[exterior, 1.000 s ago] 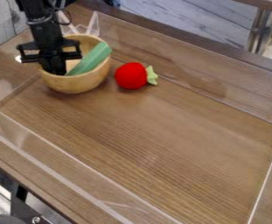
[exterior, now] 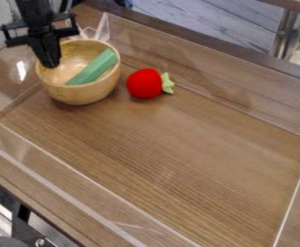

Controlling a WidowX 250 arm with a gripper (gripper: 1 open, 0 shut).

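Observation:
My black gripper (exterior: 39, 27) is at the top left, at the rear left edge of a tan bowl (exterior: 75, 89); whether anything is between its fingers is too small to tell, and it looks shut. Inside the bowl lies a long green object (exterior: 93, 68). A red round object (exterior: 145, 84) with a green top, like a toy tomato or strawberry, sits on the wooden table (exterior: 178, 164) to the right of the bowl.
The middle, front and right of the table are clear. The table's edges run along the back right and the left side.
My gripper has moved left and up, from over the bowl's interior to its rear left edge. The green object in the bowl appears slightly shifted.

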